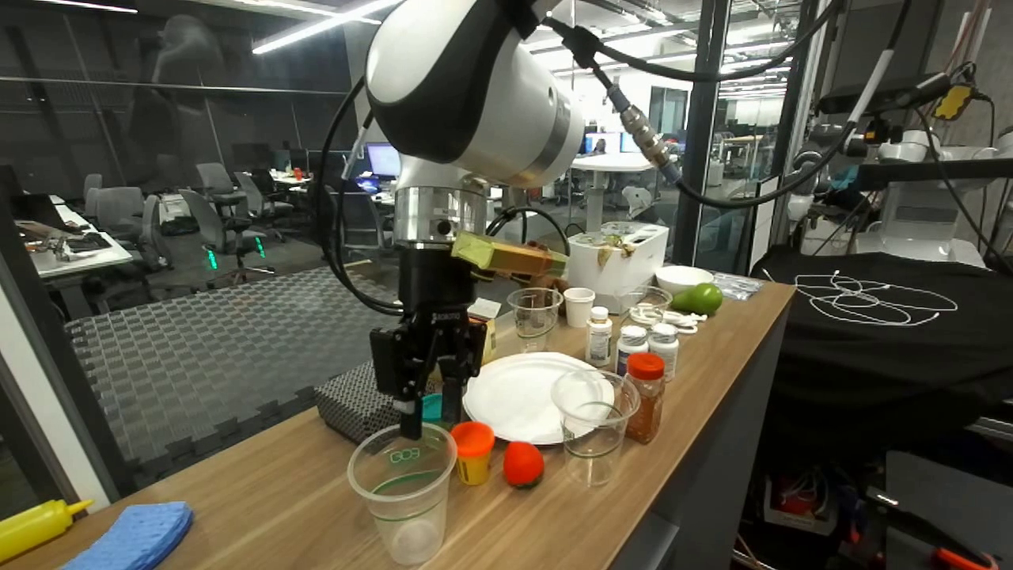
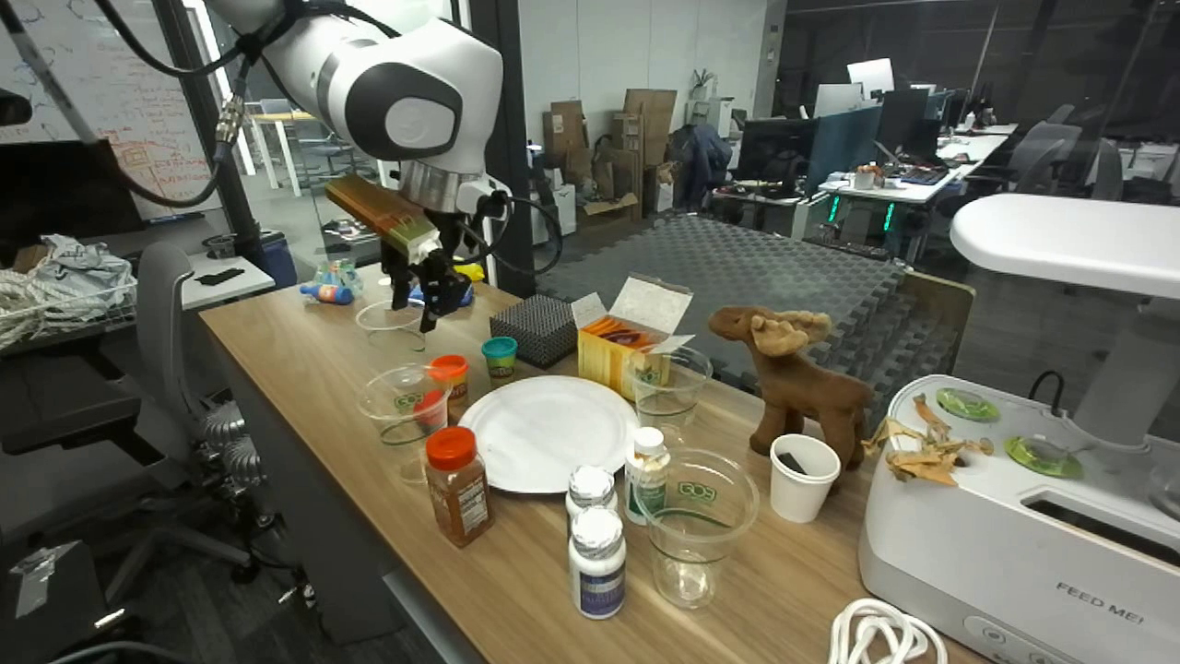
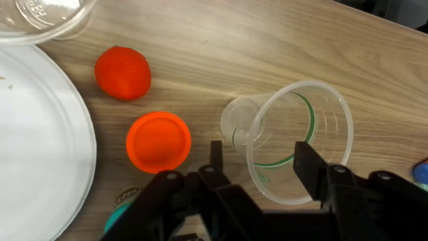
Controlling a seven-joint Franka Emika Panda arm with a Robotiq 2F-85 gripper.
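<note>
A clear plastic cup with green print stands upright on the table. My gripper points down at its far rim, fingers parted with nothing gripped. From the wrist view, one finger overlaps the mouth of this cup, and the other finger lies outside the rim, on the side of an orange-lidded tub. Whether a fingertip dips below the rim, I cannot tell. In exterior view 2 the gripper is above the same cup, whose lower part is faint.
Close by are a red ball, a teal-lidded tub, a white plate and a second clear cup. A black mesh box stands behind the gripper. A yellow bottle lies beside a blue cloth.
</note>
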